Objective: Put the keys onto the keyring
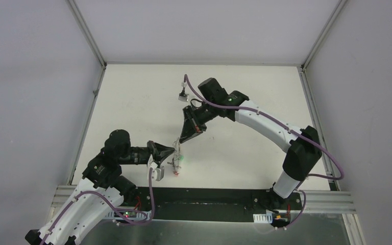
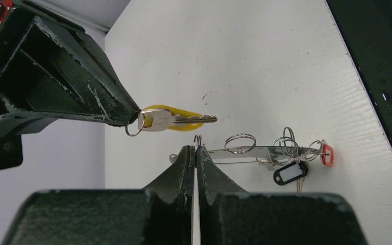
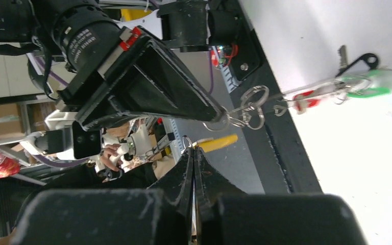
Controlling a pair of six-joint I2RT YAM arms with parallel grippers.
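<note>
My left gripper is shut on a small loop at one end of the metal keyring [image 2: 263,151]. Wire rings with a red tag [image 2: 327,155] and a black-framed tag [image 2: 290,173] hang along it. From the right gripper, shut on a thin wire ring [image 3: 186,141], dangles a silver key [image 2: 155,120] with a yellow tag [image 2: 184,111]. In the left wrist view the key is above the keyring, apart from it in the picture. The top view has both grippers close together, the right [image 1: 180,142] just beyond the left [image 1: 174,150].
A green tag [image 3: 370,92] also hangs on the keyring, blurred in the right wrist view. The white table [image 1: 245,158] is clear around the arms. Its front edge borders a dark rail [image 1: 209,204].
</note>
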